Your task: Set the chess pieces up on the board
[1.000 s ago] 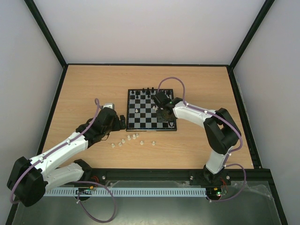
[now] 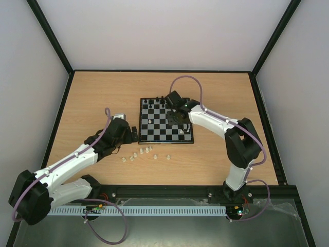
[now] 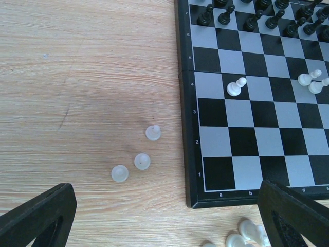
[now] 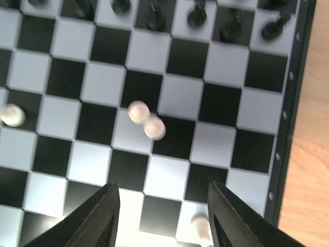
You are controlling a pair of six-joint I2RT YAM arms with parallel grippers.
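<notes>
The checkered board lies mid-table, with dark pieces standing in rows at its far side. One white piece stands alone on the board's left half; two white pieces stand close together near the middle. Another white piece is near the front right, close to a right finger. My right gripper hovers over the board, open and empty. Left of the board, my left gripper is open with nothing between its fingers. Loose white pieces are on the table before the board.
Three white pieces stand on the wood left of the board in the left wrist view. More white pieces cluster at its near edge, partly behind a finger. Bare wood lies to the right front.
My right gripper has moved away from the board's near right part toward the back, uncovering white pieces there. The left arm has barely moved.
</notes>
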